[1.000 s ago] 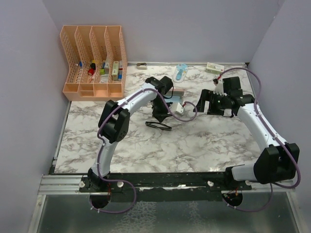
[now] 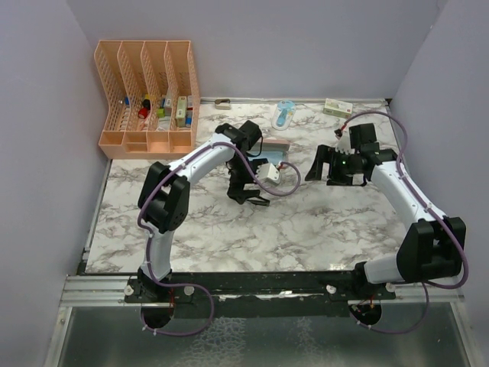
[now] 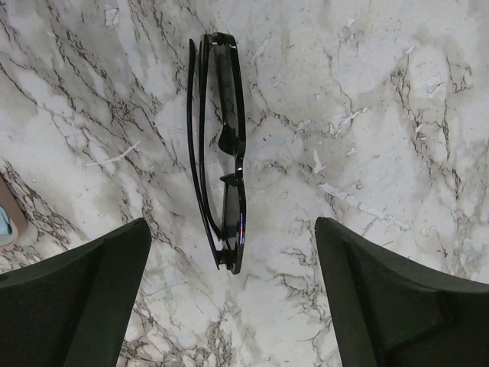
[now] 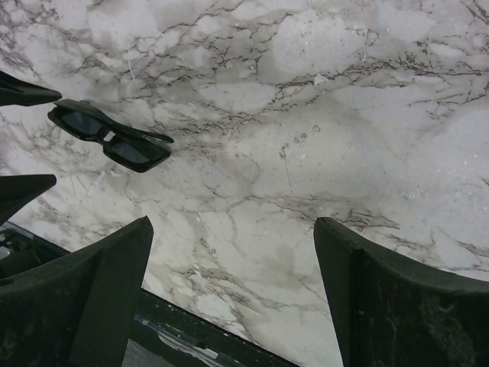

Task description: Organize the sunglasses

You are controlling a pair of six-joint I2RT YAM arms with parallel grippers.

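Folded black sunglasses (image 3: pixel 238 160) lie on the marble table, standing lengthwise between and beyond the open fingers of my left gripper in the left wrist view. Seen from the top, the left gripper (image 2: pixel 243 197) hovers over them and hides most of their frame; one end of the sunglasses (image 2: pixel 260 202) sticks out on the right. My right gripper (image 2: pixel 315 176) stands open over the right half of the table. Nothing is between its fingers; in the right wrist view the sunglasses (image 4: pixel 114 138) lie far to the left, by the left gripper's fingertips.
A tall orange rack (image 2: pixel 113 145) with several compartments holding small items stands at the back left. Behind the left gripper is a pinkish box (image 2: pixel 276 144). A blue-and-white item (image 2: pixel 283 114) and a small carton (image 2: pixel 338 107) lie at the back. The table's front is clear.
My left gripper came left and forward over the sunglasses, which were uncovered before. They have not visibly moved. The right arm shifted only slightly.
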